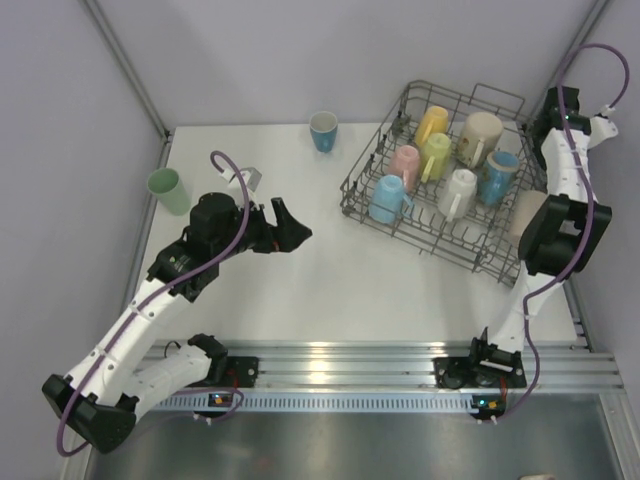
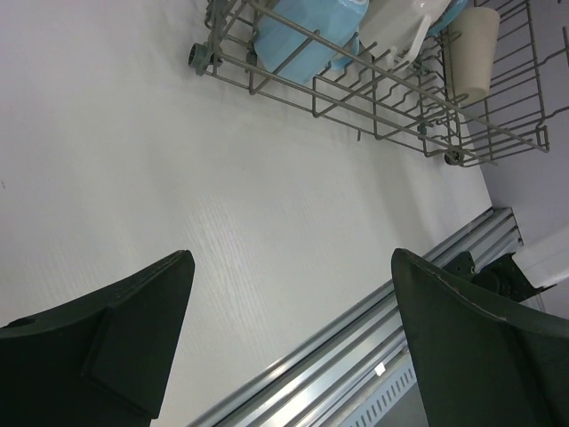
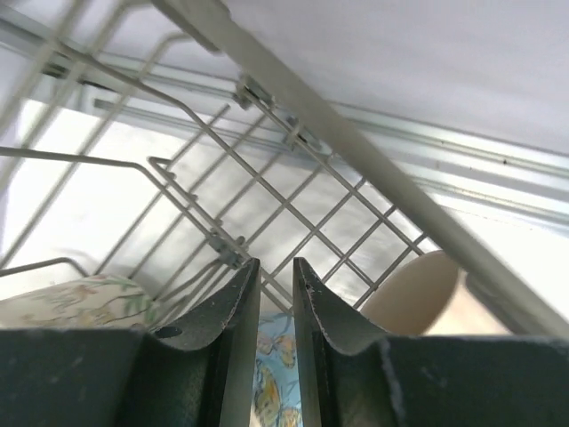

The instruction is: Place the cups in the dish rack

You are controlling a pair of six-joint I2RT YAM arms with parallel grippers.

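Note:
My right gripper [image 1: 560, 105] is over the far right corner of the dish rack [image 1: 425, 245]. Its fingertips [image 3: 240, 307] stand a narrow gap apart with nothing held; a blue flowered cup shows beyond them. Near them is a beige cup [image 3: 413, 294], partly hidden by the arm in the top view. The rack also holds a yellow cup [image 1: 432, 123], a pink cup [image 1: 404, 164], a light blue cup [image 1: 387, 200], a white cup [image 1: 458, 192] and several others. On the table stand a blue cup [image 1: 323, 130] and a green cup [image 1: 169, 190]. My left gripper [image 1: 283, 237] hangs open and empty.
Bare white table [image 1: 330, 290] spreads in front of the rack and to its left. A wall rises close behind, another at the right. Metal rails [image 1: 350, 365] run along the front edge. The rack's wire rim passes close to the right gripper.

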